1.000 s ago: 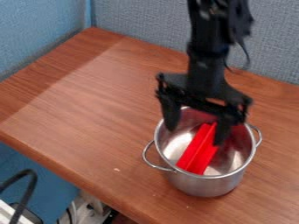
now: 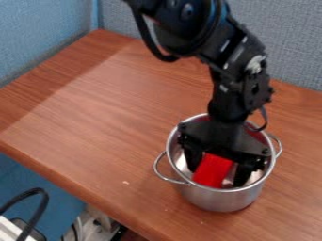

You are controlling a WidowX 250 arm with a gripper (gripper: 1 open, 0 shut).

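Note:
A steel pot point(image 2: 217, 196) with two loop handles stands on the wooden table point(image 2: 94, 113) toward the front right. Inside it lies a red block point(image 2: 212, 169), partly covered by the black gripper point(image 2: 221, 158). The gripper reaches down into the pot, its fingers on either side of the block. Whether they touch or hold the block cannot be told from this view.
Cables and hardware sit beyond the table's front left edge at the lower left. The left and back of the tabletop are clear, bordered by padded walls.
The gripper has moved down into the pot around the red block, and its fingers appear closer together than a second ago.

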